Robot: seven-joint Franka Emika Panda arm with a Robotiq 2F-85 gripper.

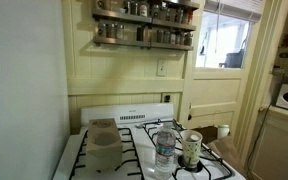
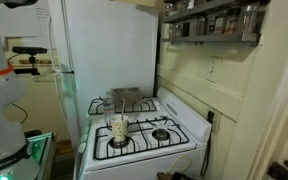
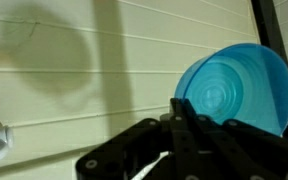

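In the wrist view, my gripper is shut, its dark fingertips overlapping the left rim of a translucent blue cup. The cup's round mouth faces the camera. Whether the thin rim lies between the fingers or just behind them cannot be made out. The white arm fills the left edge of the second exterior view. Neither exterior view clearly shows the gripper or the blue cup.
On the white stove stand a grey box, a clear bottle and a patterned cup. A small white cup sits farther right. Spice shelves hang above. Pale panelling lies behind the gripper.
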